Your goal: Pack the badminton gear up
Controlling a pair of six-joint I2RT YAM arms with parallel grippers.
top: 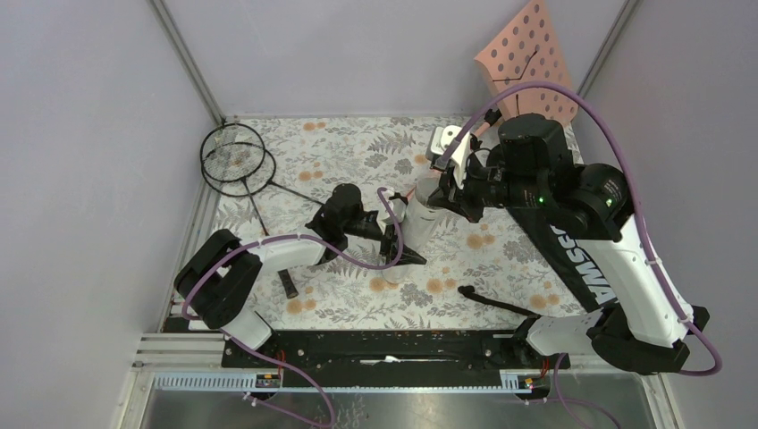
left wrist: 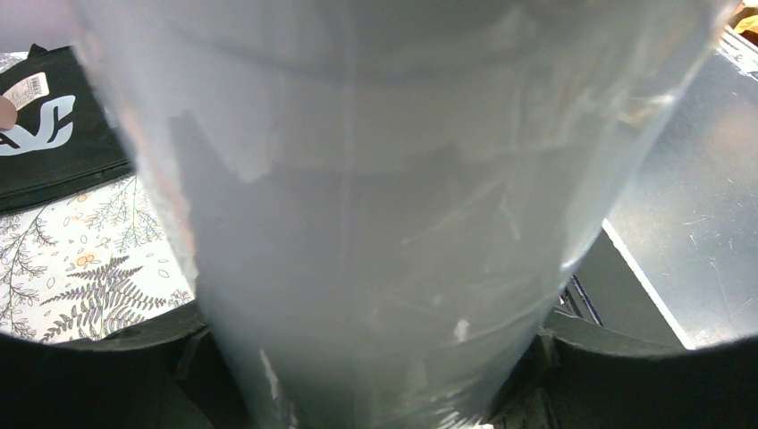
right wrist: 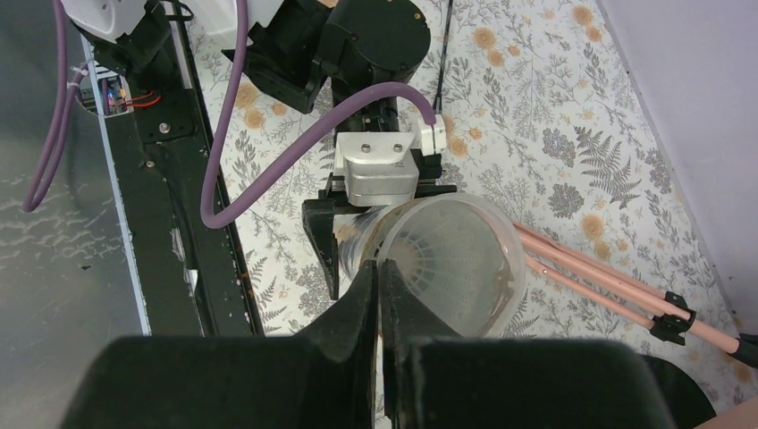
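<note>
A translucent cylindrical tube (top: 420,228) stands tilted in the top view, with its open end facing my right gripper. My left gripper (top: 402,255) is shut on the tube's sides; in the left wrist view the tube (left wrist: 375,206) fills the space between the fingers. Inside the tube (right wrist: 456,259), a pale shape with radiating ribs shows in the right wrist view. My right gripper is shut at the tube's mouth, nothing visible between its fingertips. Two black-framed rackets (top: 234,161) lie overlapping at the left of the table.
A black bag (top: 581,259) with white lettering lies at the right, partly under my right arm. A black-handled item (top: 496,302) rests near the front. Pink shafts (right wrist: 617,290) lie behind the tube. A pink perforated panel (top: 532,63) leans at the back right. The back middle is clear.
</note>
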